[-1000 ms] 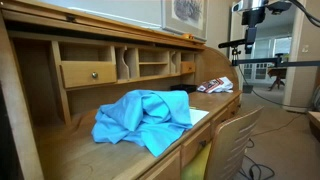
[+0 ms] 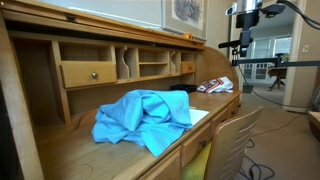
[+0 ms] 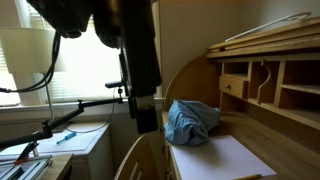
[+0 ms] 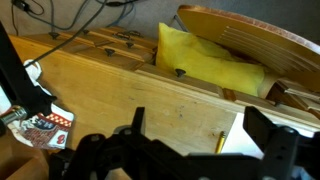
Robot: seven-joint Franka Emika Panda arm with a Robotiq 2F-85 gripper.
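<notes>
A crumpled light-blue cloth (image 2: 145, 119) lies in a heap on the wooden desk. In exterior view 2 the cloth (image 3: 190, 122) rests at the far side of a white sheet of paper (image 3: 222, 158). My gripper looks down at the desk, its dark fingers spread wide with wood, a pen and the edge of a white paper showing between them. High at the right of exterior view 1, the gripper (image 2: 243, 38) hangs clear of the desktop, well away from the cloth. The cloth does not show in the wrist view.
A red-and-white packet (image 2: 215, 85) lies at the desk's far end. The chair's yellow seat (image 4: 205, 60) is tucked near the drawer fronts. Cubbyholes and a small drawer (image 2: 90, 74) line the desk's back. Cables (image 2: 262, 160) run over the floor.
In exterior view 1 my arm has shifted slightly to the left, still held high. The cloth and the rest of the desk look the same.
</notes>
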